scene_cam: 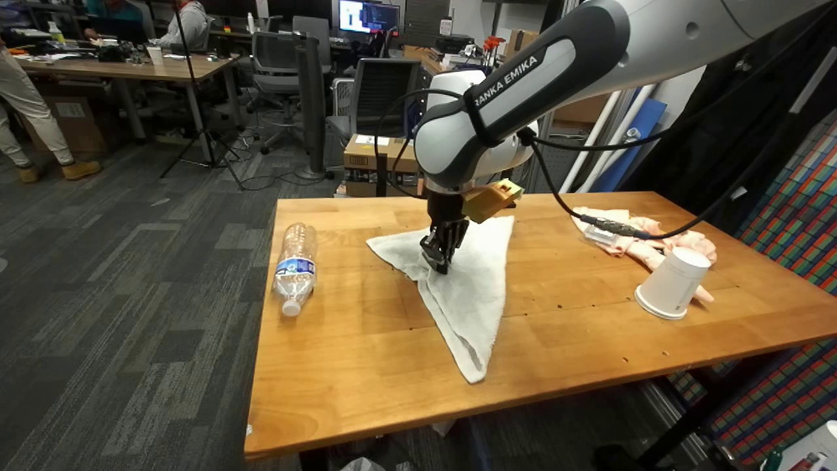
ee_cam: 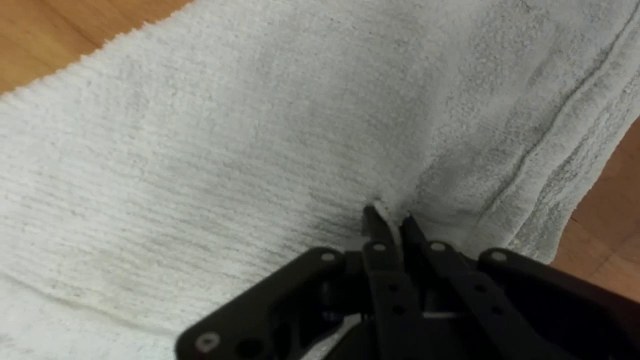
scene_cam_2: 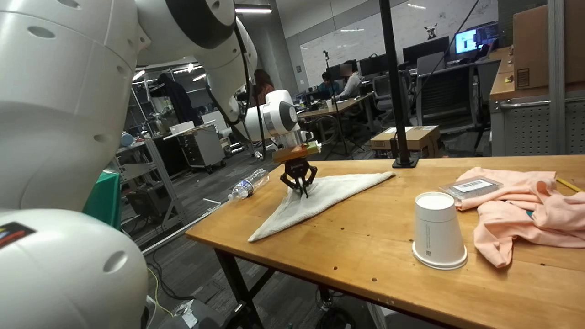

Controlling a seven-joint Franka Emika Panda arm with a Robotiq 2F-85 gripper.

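Note:
A white towel (scene_cam: 475,294), folded into a rough triangle, lies on the wooden table, one corner pointing toward the near edge in exterior view 1. My gripper (scene_cam: 441,267) reaches straight down onto the towel's middle. Its fingers are shut on a pinched ridge of the cloth. In the wrist view, a thin pale fold of the towel (ee_cam: 240,138) rises between the fingertips of the gripper, with creases running out from it. Most of the towel still rests flat on the table around the pinch.
A clear plastic bottle (scene_cam: 296,267) lies on its side near the table's left edge. An upside-down white paper cup (scene_cam_2: 439,233) stands by a crumpled peach cloth (scene_cam_2: 518,208) with a clear packet (scene_cam_2: 471,187) on it. Bare tabletop (scene_cam: 353,377) surrounds the towel.

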